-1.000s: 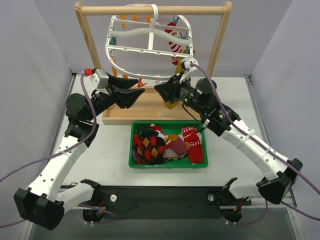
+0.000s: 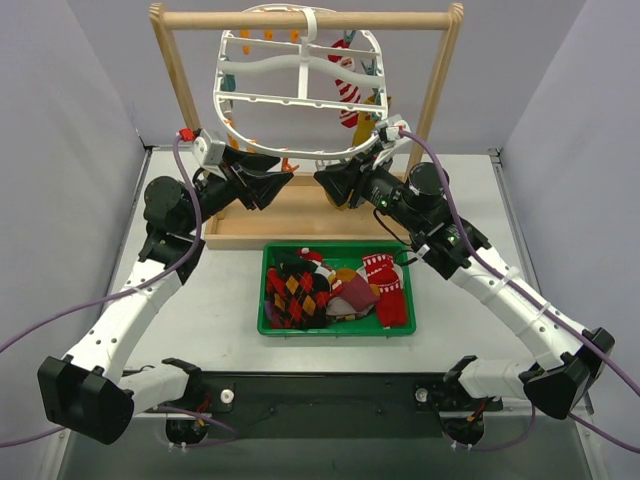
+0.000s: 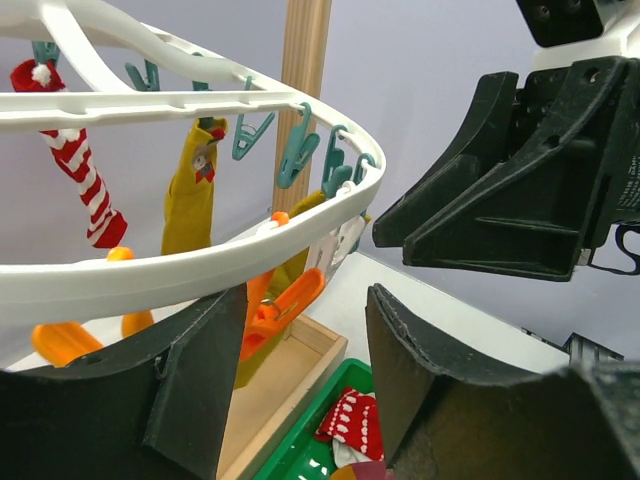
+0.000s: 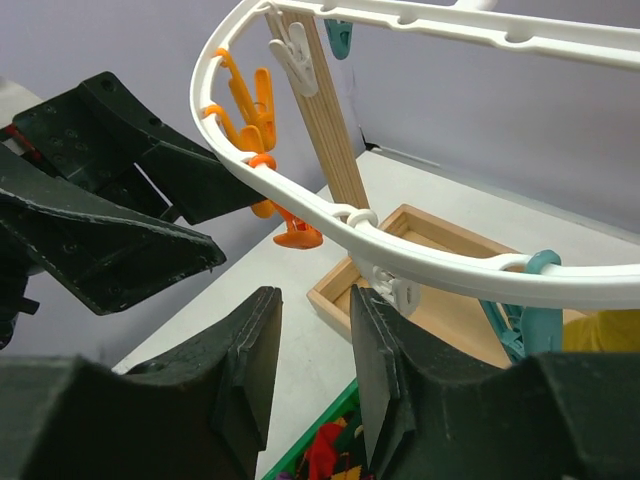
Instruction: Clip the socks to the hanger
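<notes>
The white clip hanger (image 2: 300,100) hangs from the wooden frame. An orange clip (image 3: 290,305) hangs on its front rim, close by my left gripper (image 2: 272,185), whose fingers stand part open just short of it. My right gripper (image 2: 330,180), fingers apart and empty, is beside white clips (image 4: 395,280) on the same rim. A red striped sock (image 3: 85,170) and a yellow sock (image 3: 185,190) hang from clips further back.
A green tray (image 2: 340,330) of loose socks lies below the hanger, in front of an open wooden box (image 2: 250,235). The wooden posts (image 2: 440,70) stand either side.
The left arm has moved a little right and up, toward the orange clip. The right arm has shifted slightly right since a second ago. The hanging socks have swung slightly.
</notes>
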